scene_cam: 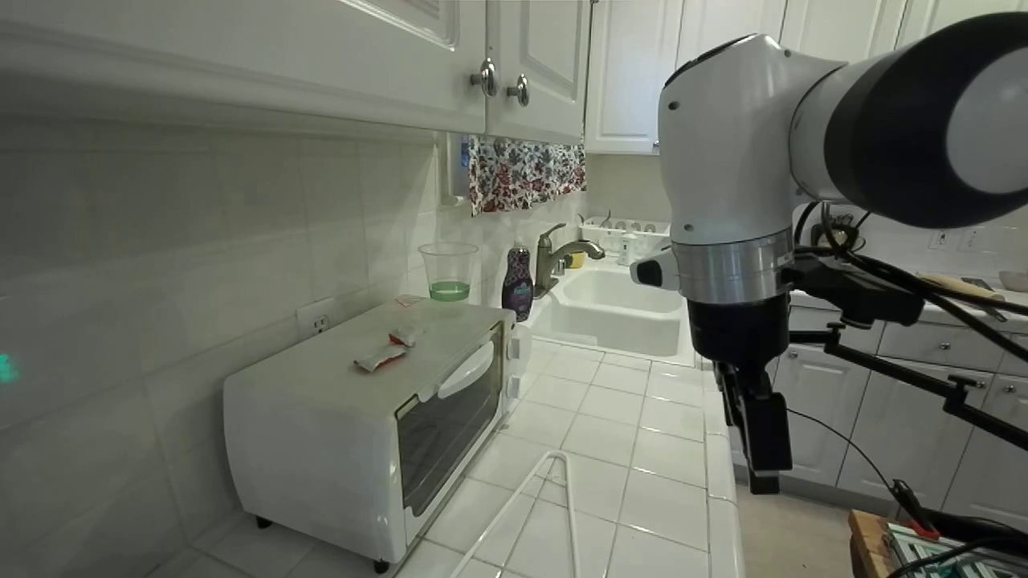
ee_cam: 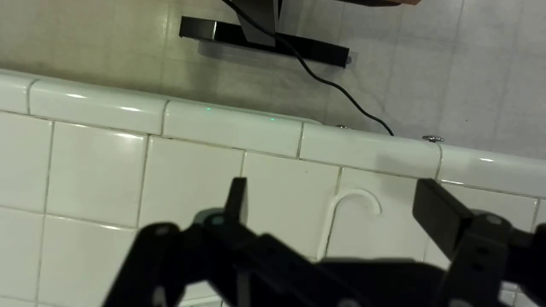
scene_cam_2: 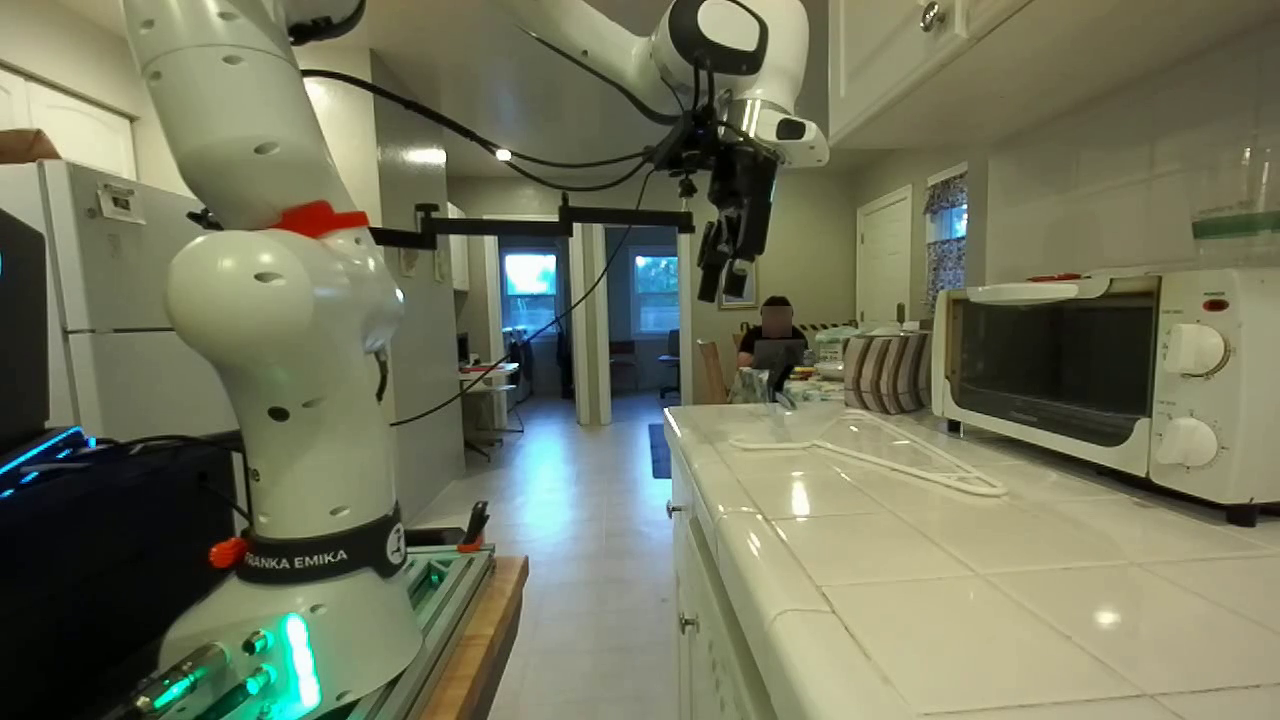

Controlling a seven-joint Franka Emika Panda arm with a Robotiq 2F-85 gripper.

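High over the counter's front edge hangs my gripper, its two fingers spread wide with only tile and air between them. A white plastic clothes hanger [scene_cam_2: 912, 462] lies flat on the tiled counter [scene_cam_2: 888, 576], beside the toaster oven. In the wrist view the curved hook of the hanger [ee_cam: 331, 225] shows below, in the gap between my fingers; much of its frame is hidden behind the gripper. Exterior view 1 shows a corner and two bars of the hanger [scene_cam: 574, 520], well apart from my gripper [scene_cam: 761, 472].
A white toaster oven [scene_cam: 318, 395] stands by the wall with its door shut. Small wrappers [scene_cam: 381, 358] and a clear cup [scene_cam: 449, 274] with green at its bottom sit on top. Beyond it are a dark soap bottle [scene_cam: 517, 284] and a sink [scene_cam: 617, 323]. Cabinets [scene_cam: 405, 58] overhang the counter.
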